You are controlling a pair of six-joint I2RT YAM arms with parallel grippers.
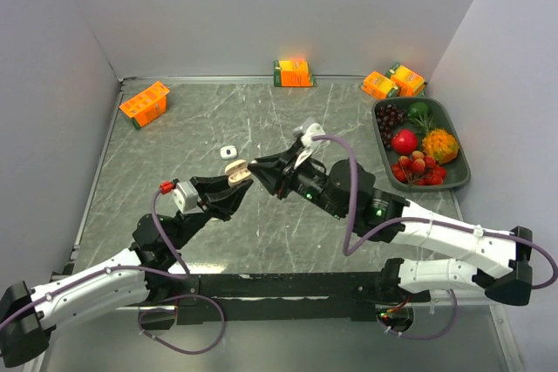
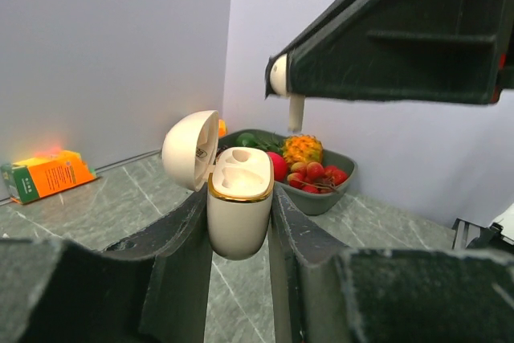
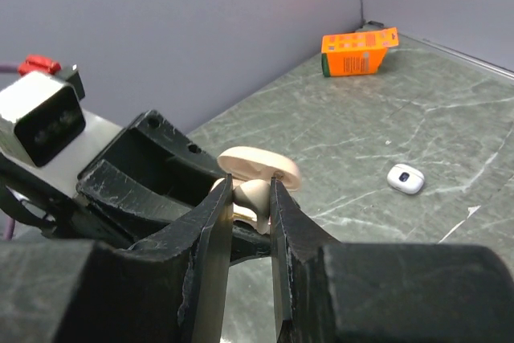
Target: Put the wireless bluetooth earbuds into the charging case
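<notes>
The cream charging case (image 2: 239, 214), lid open, stands upright in my left gripper (image 1: 235, 182), which is shut on it in front of the left arm. My right gripper (image 1: 257, 165) is just above and right of the case, shut on a white earbud (image 2: 295, 110), whose stem points down beside the case's wells in the left wrist view. In the right wrist view the earbud (image 3: 251, 197) sits between the fingertips, with the case behind it, partly hidden.
A small white object (image 1: 228, 152) lies on the marble top (image 1: 166, 163) behind the grippers. Orange boxes (image 1: 293, 73) line the back and left, and a fruit tray (image 1: 383, 145) stands at the right.
</notes>
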